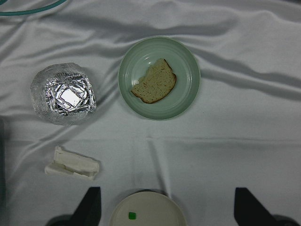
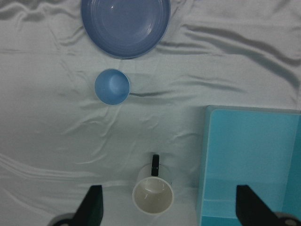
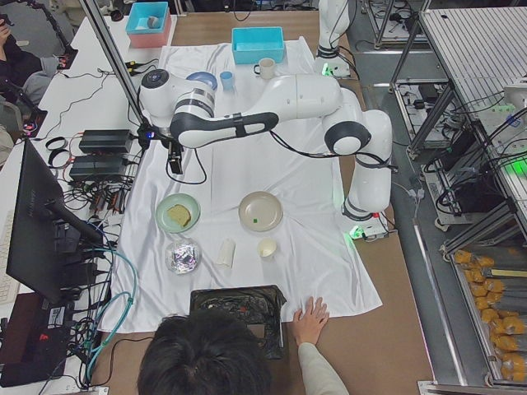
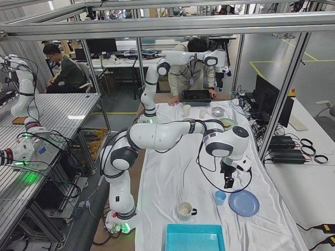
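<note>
My left gripper is open over the white cloth, above a green plate (image 1: 181, 80) with a bread slice (image 1: 157, 82), a foil-covered bowl (image 1: 63, 94), a folded white item (image 1: 73, 165) and a beige plate (image 1: 148, 212) with a small green square. My right gripper is open, high above a white mug (image 2: 153, 193) with a black handle, a blue cup (image 2: 112, 87), a blue plate (image 2: 126, 26) and a turquoise bin (image 2: 247, 155). Nothing shows between either gripper's fingers.
A black tray (image 3: 235, 300) lies at the near table edge, where a person's hand (image 3: 309, 321) rests. A cream cup (image 3: 266, 248) stands near the beige plate. Monitor (image 3: 37, 230) and cables line one side. The cloth's middle is clear.
</note>
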